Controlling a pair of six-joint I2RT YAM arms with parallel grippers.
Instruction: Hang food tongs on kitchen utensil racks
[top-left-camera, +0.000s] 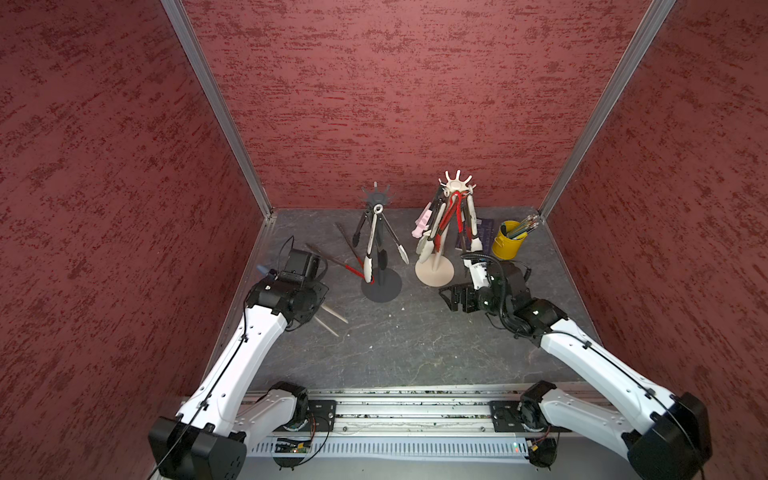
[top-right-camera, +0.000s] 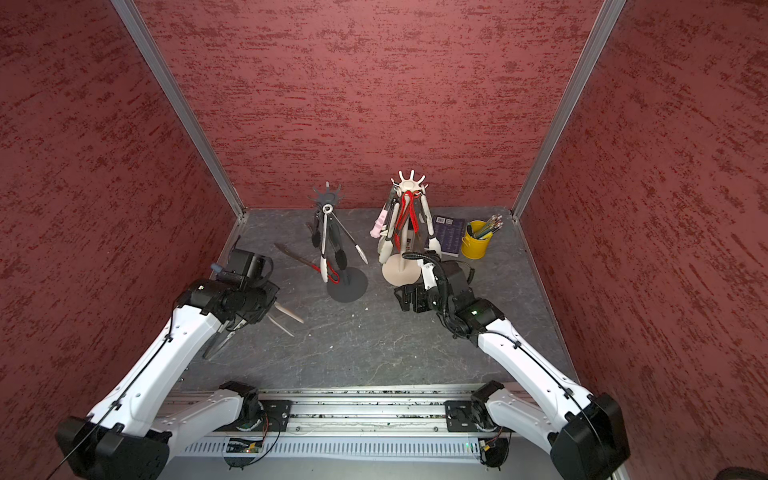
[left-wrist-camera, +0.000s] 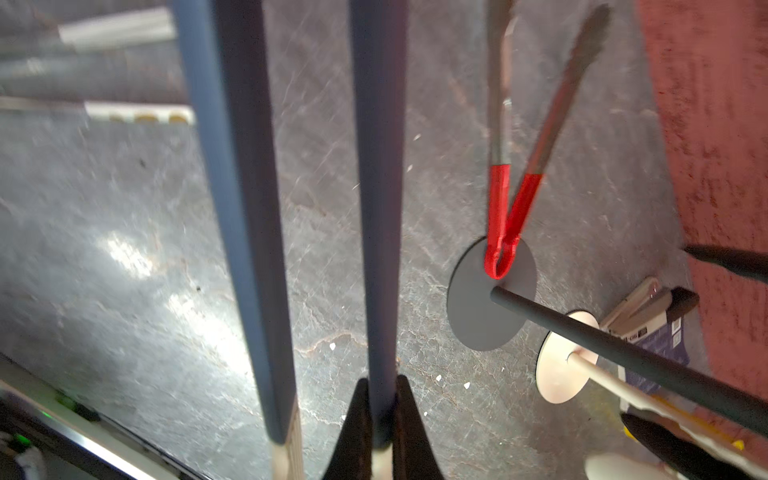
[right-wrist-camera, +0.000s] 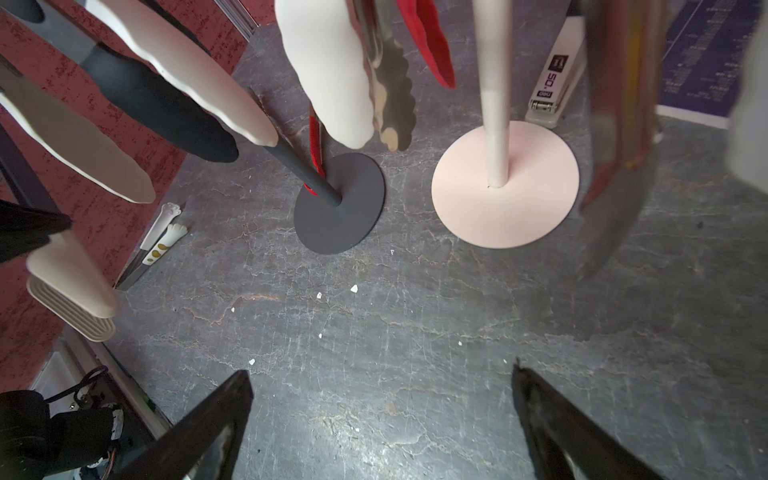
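Observation:
Blue-handled tongs with beige tips (top-left-camera: 334, 313) hang in my left gripper (top-left-camera: 313, 308), off the table at the left side. In the left wrist view one blue leg of the tongs (left-wrist-camera: 379, 200) runs between the shut fingers; the other leg stands apart to its left. The dark rack (top-left-camera: 381, 285), near the centre, bears white and black tongs (top-left-camera: 373, 240). To its right, the cream rack (top-left-camera: 434, 270) carries several tongs, some red. My right gripper is open and empty, low in front of the cream rack.
Red-handled tongs (left-wrist-camera: 496, 204) lie on the table with their bend over the dark rack's base. White-handled utensils (right-wrist-camera: 156, 240) lie at the left. A yellow cup (top-left-camera: 506, 244) holding pens stands back right. The front middle of the table is clear.

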